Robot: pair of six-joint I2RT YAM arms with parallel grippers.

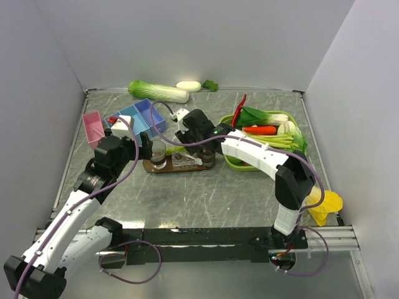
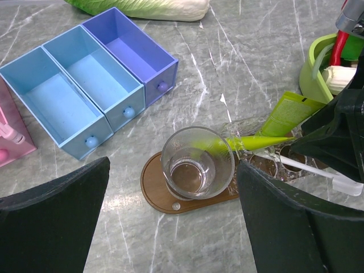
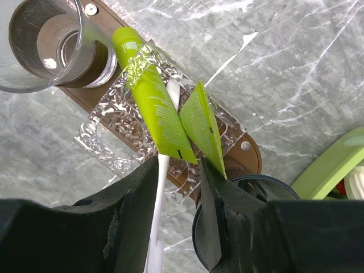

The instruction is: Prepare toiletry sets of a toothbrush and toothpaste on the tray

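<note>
A wooden tray [image 3: 90, 101] carries a clear glass [image 2: 197, 165], a dark glass [image 3: 202, 239] and crumpled clear packaging [image 3: 104, 136]. On the packaging lie a green toothpaste tube [image 3: 147, 94], a white toothbrush [image 3: 158, 199] beneath it, and an upright green piece [image 3: 201, 122], possibly a second tube or carton. My right gripper is over these, its fingertips close at the green piece's lower end; whether it grips it is unclear. My left gripper stands open above the tray's left end, nothing between its fingers.
Blue bins [image 2: 66, 106] and a pink bin [image 1: 93, 128] stand at the back left, cabbage [image 1: 156, 91] and radish behind. A green basket [image 1: 255, 168] of vegetables is right of the tray, a yellow item [image 1: 327, 202] at front right. The front table is otherwise clear.
</note>
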